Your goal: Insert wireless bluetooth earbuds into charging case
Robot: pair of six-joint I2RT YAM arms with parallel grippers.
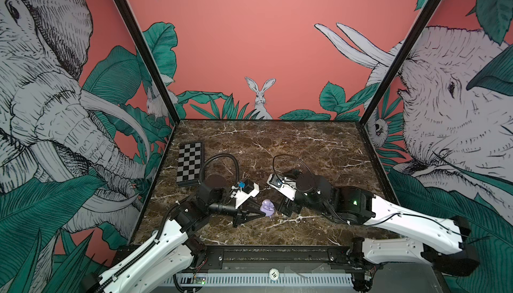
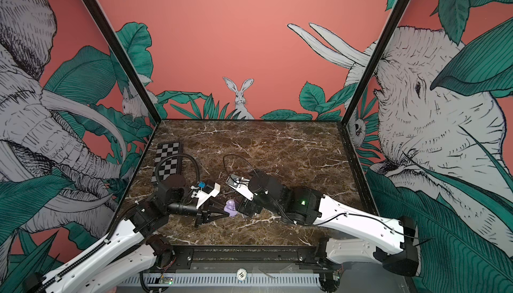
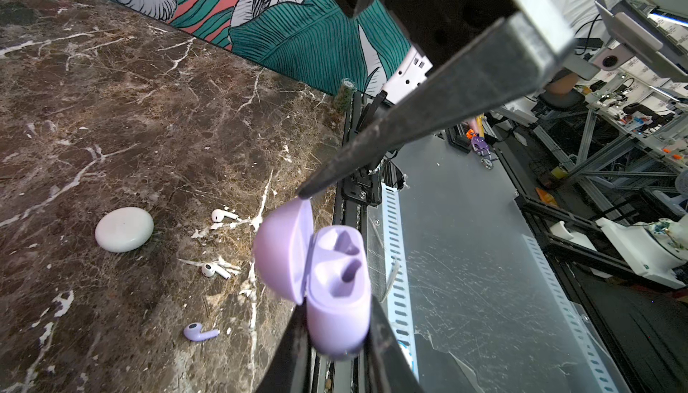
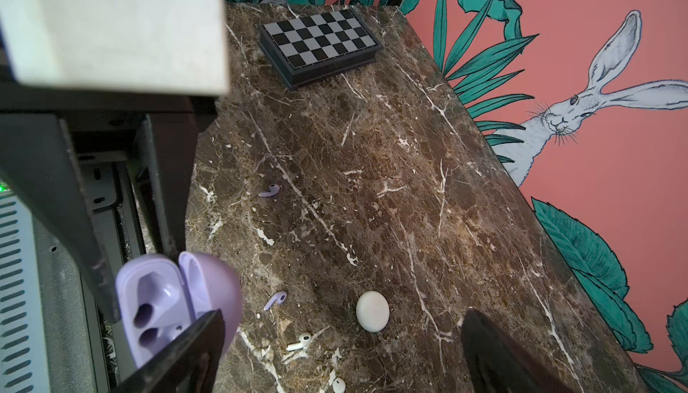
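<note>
The lilac charging case (image 3: 337, 321) is held in my left gripper (image 1: 263, 211), shut on it above the marble table, its lid swung open and empty earbud wells showing in both wrist views. My right gripper (image 2: 241, 207) stands open beside the case; one of its fingertips is at the lid in the left wrist view. Lilac earbuds (image 3: 200, 332) (image 4: 269, 191) and white earbuds (image 3: 213, 269) (image 4: 304, 339) lie loose on the table below.
A round white case (image 3: 124, 229) lies among the earbuds. A checkered board (image 1: 189, 162) is at the table's left. The back and right of the table are clear.
</note>
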